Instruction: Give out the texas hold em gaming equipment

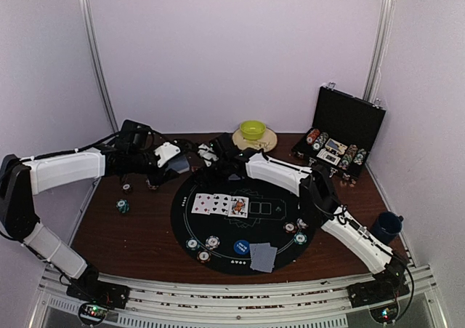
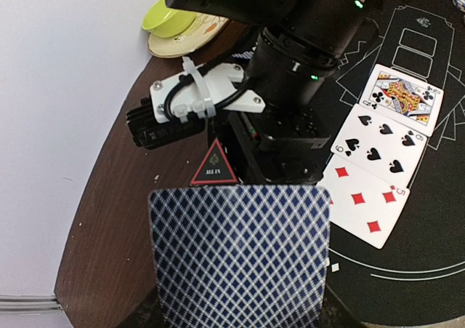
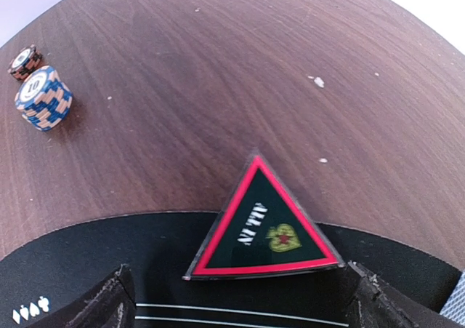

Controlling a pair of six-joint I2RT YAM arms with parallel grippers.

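My left gripper is shut on a blue checkered card, which fills the lower middle of the left wrist view. My right gripper hangs open over a triangular ALL IN marker at the felt's far edge, with the marker between and beyond its fingertips. Three face-up cards, a five, a six and a queen, lie on the black felt. Two face-down cards lie at the near side, beside a blue round button and several chips.
An open chip case stands at the back right, a green bowl on a plate at the back, and a blue mug at the right edge. Chip stacks stand on bare wood at the left.
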